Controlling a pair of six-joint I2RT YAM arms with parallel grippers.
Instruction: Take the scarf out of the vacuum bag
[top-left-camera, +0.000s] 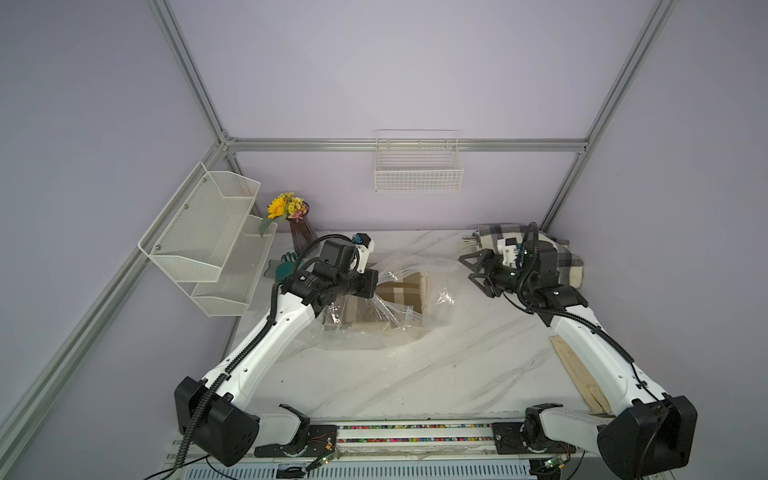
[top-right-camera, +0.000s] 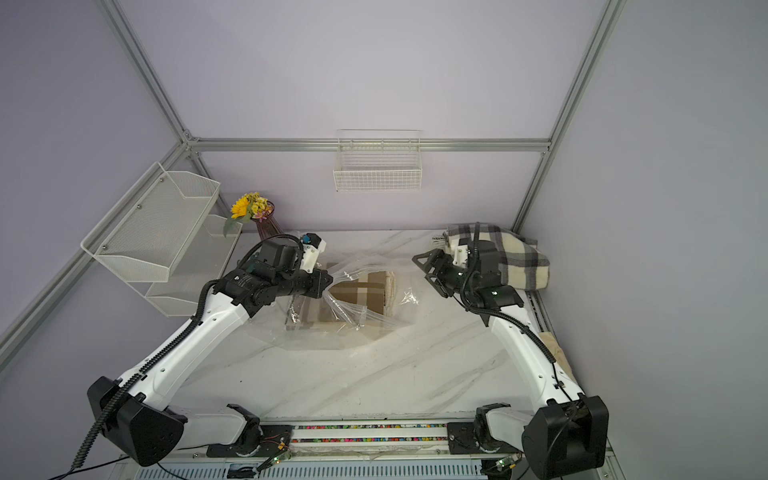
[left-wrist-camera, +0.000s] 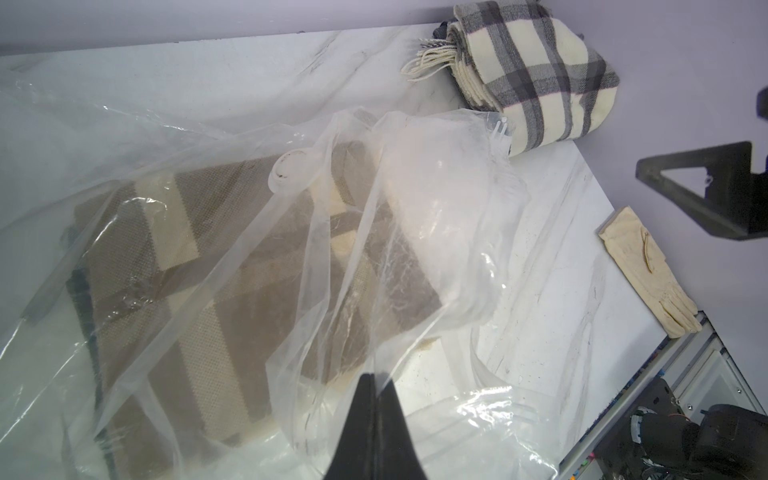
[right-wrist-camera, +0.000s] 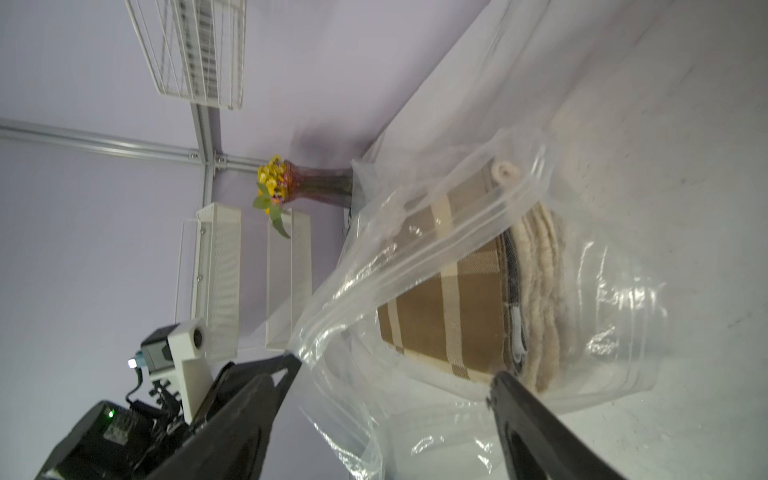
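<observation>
A clear vacuum bag lies on the table, its mouth lifted and gaping toward the right. Inside it a folded brown-and-cream plaid scarf shows through the opening; elsewhere it is seen through plastic. My left gripper is shut on the upper edge of the bag's mouth, holding the film up. To the right of the mouth and apart from the bag, my right gripper points left with its fingers spread. Between them there is only empty space, and the scarf appears beyond in the right wrist view.
A grey-and-white plaid scarf lies folded at the back right. Beige gloves rest along the right edge. Flowers in a vase and white mesh shelves stand at the left. The table's front middle is clear.
</observation>
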